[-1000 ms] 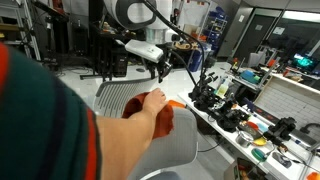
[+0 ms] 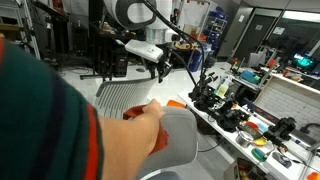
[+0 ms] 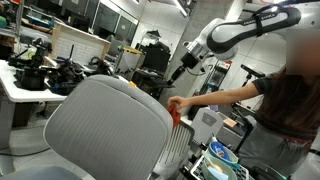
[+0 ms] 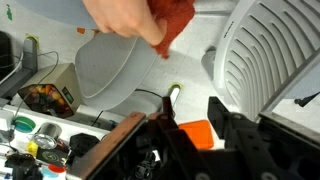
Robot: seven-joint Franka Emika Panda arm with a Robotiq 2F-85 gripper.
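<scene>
My gripper [image 2: 160,72] hangs in the air above the chairs; in the wrist view its two dark fingers [image 4: 168,107] stand apart and hold nothing. A person's hand [image 4: 122,14] presses a red cloth [image 4: 172,22] on the grey chair [image 4: 125,80]. From the second exterior view, the cloth [image 3: 174,113] shows at the edge of the large grey chair back [image 3: 105,130]. Much of the cloth is hidden by the hand in the first exterior view. A pale slatted chair [image 4: 265,50] is at the wrist view's right.
The person's sleeved arm [image 2: 45,120] fills the left of the first exterior view. A cluttered workbench [image 2: 255,135] with tools stands at the right. An orange item [image 4: 197,134] lies beyond my fingers. Open floor shows between the two chairs.
The person's hand has moved lower with the red cloth, and less of the cloth shows now. My arm appears still.
</scene>
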